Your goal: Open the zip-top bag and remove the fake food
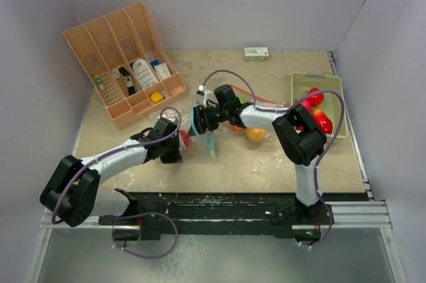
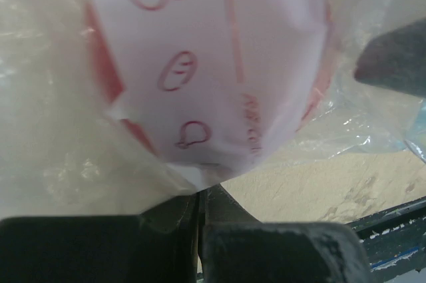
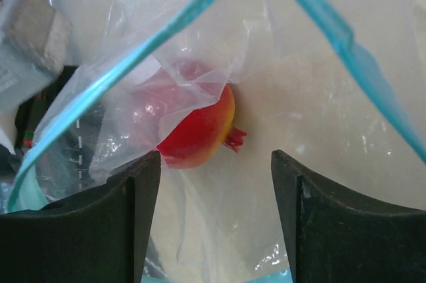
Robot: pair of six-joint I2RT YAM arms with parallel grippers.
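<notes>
A clear zip bag with a blue seal (image 3: 86, 96) holds red fake food, a pomegranate (image 3: 200, 130), with a white printed paper (image 2: 206, 43) beside it. My left gripper (image 1: 172, 151) is at the bag's left end, shut; in the left wrist view its fingertips are beneath crumpled plastic, and whether plastic is between them is hidden. My right gripper (image 1: 197, 124) is at the bag's mouth; in the right wrist view its fingers stand open inside the blue-edged opening, facing the pomegranate.
A peach-pink plastic organizer (image 1: 106, 43) stands back left, a green tray (image 1: 299, 83) with red produce at right, a small box (image 1: 256, 53) at the back. More bagged food, including an orange piece (image 1: 256, 135), lies under the right arm.
</notes>
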